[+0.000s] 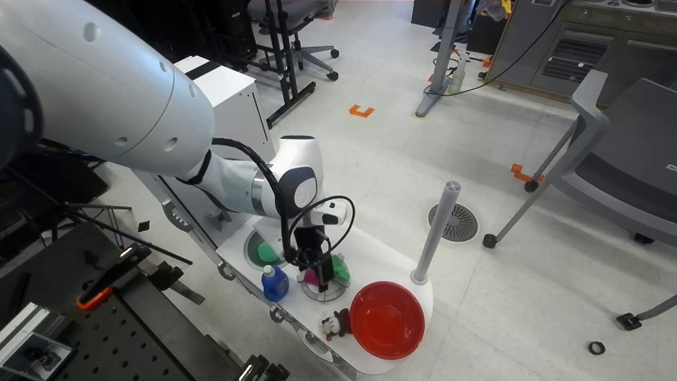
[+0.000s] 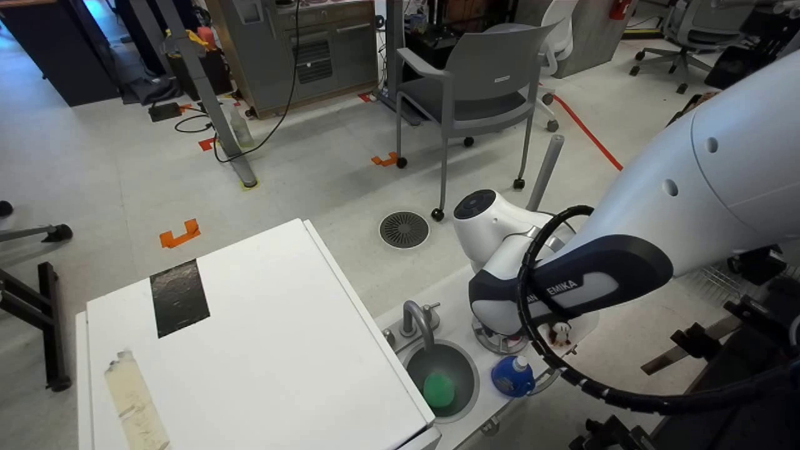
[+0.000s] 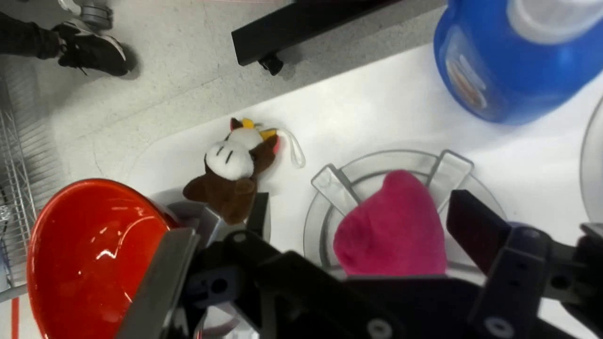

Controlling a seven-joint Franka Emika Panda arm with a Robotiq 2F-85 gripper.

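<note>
A pink plush piece lies on a round clear-grey stand with raised prongs. In the wrist view it appears between the spread fingers of my gripper, which is open and grips nothing. From exterior view 1, my gripper is over the stand, a dark finger partly covering the pink piece. A green item shows on the stand's far side. In exterior view 2 the arm hides the gripper.
A blue bottle stands beside the sink, where a green round thing lies. A brown plush toy sits by the red bowl. An upright grey post rises behind the bowl.
</note>
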